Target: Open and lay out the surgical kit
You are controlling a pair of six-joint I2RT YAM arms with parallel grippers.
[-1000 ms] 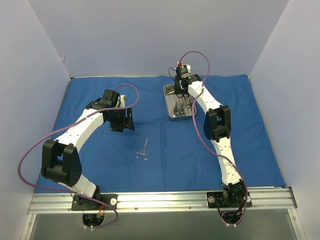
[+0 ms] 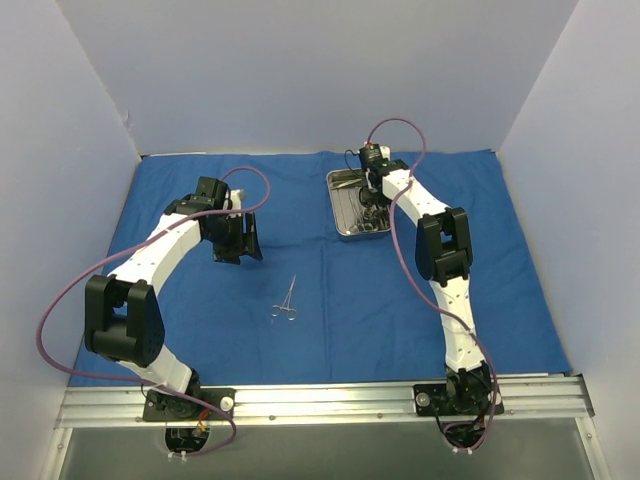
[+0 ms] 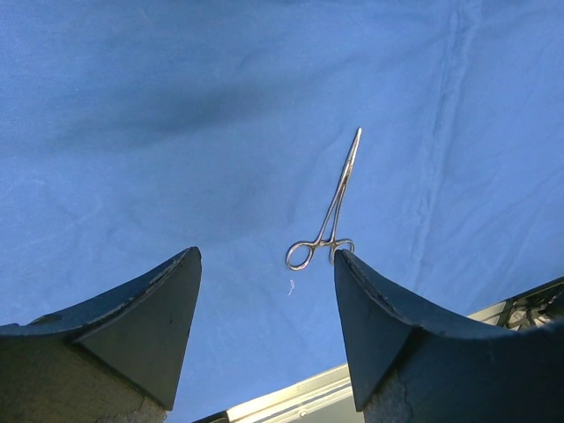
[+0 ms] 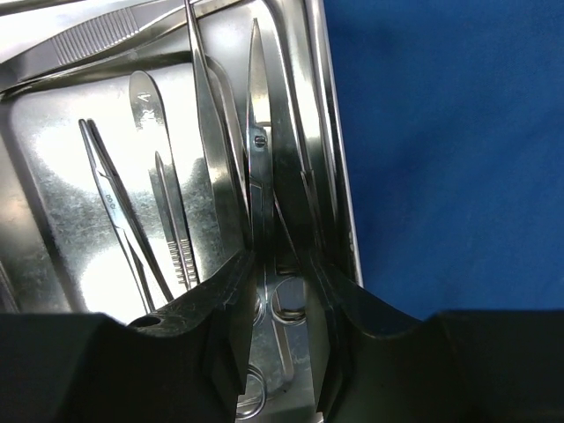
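Note:
In the top view, the metal tray [image 2: 341,205] with several instruments stands at the back right of centre, partly covered by my right gripper [image 2: 372,195]. Seen from the right wrist, that gripper is partly open over the straight scissors [image 4: 260,163], with their finger rings [image 4: 289,315] showing in the gap between its fingers. Whether the fingers touch the scissors I cannot tell. A ring-handled clamp [image 3: 333,211] lies alone on the blue cloth. My left gripper [image 2: 238,252] hangs open over the cloth at the left, away from the clamp, holding nothing.
Beside the scissors in the tray lie tweezers [image 4: 210,132], a flat handle [image 4: 163,159] and a slim clamp [image 4: 119,207]. The tray's raised wall [image 4: 342,167] runs close to the right finger. Wide areas of blue cloth [image 2: 400,330] are bare.
My right gripper has come forward and slightly right over the tray, its fingers now farther in among the instruments. The left gripper has shifted slightly to the left. Clamp and tray stay put.

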